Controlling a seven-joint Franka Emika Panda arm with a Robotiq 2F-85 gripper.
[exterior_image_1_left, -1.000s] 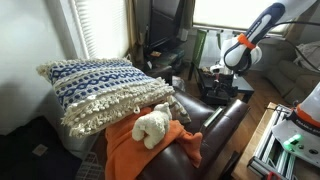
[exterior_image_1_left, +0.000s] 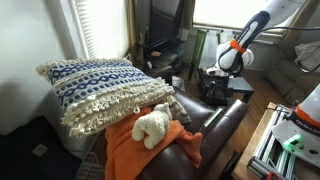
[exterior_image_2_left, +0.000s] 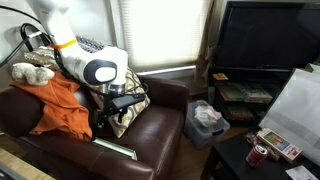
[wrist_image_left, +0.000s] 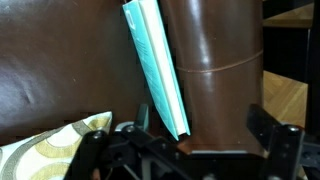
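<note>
In the wrist view, a thin teal book (wrist_image_left: 155, 62) lies on the brown leather couch seat, its near end just ahead of my gripper. The gripper's fingers stand wide apart with nothing between them. The left finger (wrist_image_left: 134, 140) is close to the book's near end; the right finger (wrist_image_left: 262, 128) is over the leather farther right. From the side, my gripper (exterior_image_2_left: 122, 103) hangs above the couch, apart from the pale green book (exterior_image_2_left: 115, 148) near the seat's front. The book (exterior_image_1_left: 212, 117) also shows at the couch edge in the first exterior view.
A patterned pillow (wrist_image_left: 55, 152) lies left of the gripper. An orange blanket (exterior_image_1_left: 132, 154) and a white plush toy (exterior_image_1_left: 152, 126) cover another part of the couch. Beyond the armrest stand a clear bin (exterior_image_2_left: 205, 122) and a dark table (exterior_image_2_left: 232, 156) with a can (exterior_image_2_left: 257, 156).
The arm has shifted slightly left and lower in the first exterior view. The book, blanket and plush toy have stayed where they were.
</note>
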